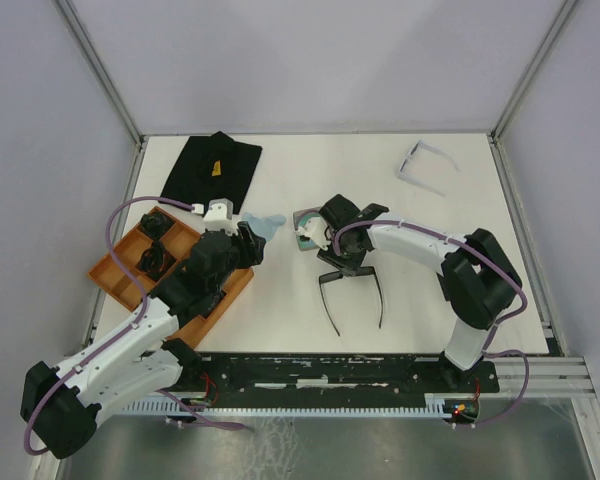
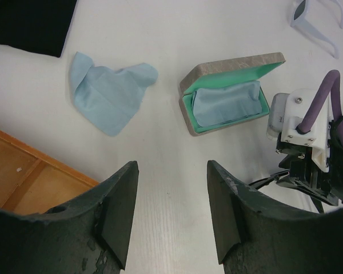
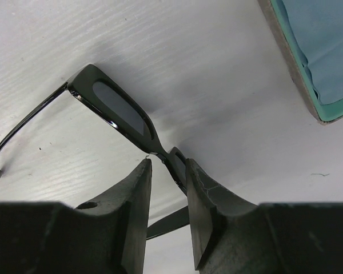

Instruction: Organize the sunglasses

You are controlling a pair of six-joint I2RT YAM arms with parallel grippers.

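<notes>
Black sunglasses lie on the table, arms unfolded toward the front edge in the top view. My right gripper is directly above their bridge, its fingers parted, one to each side of it; whether they touch the frame cannot be told. The left gripper is open and empty, hovering by the right edge of the wooden organizer. Dark sunglasses sit in compartments of that organizer. White sunglasses lie at the back right with arms unfolded. My left arm hides part of the organizer.
Behind the right gripper stands an open case with a blue cloth inside. Another blue cloth lies loose nearby. At the back left is a black pouch. A dark object is partly covered by the right arm.
</notes>
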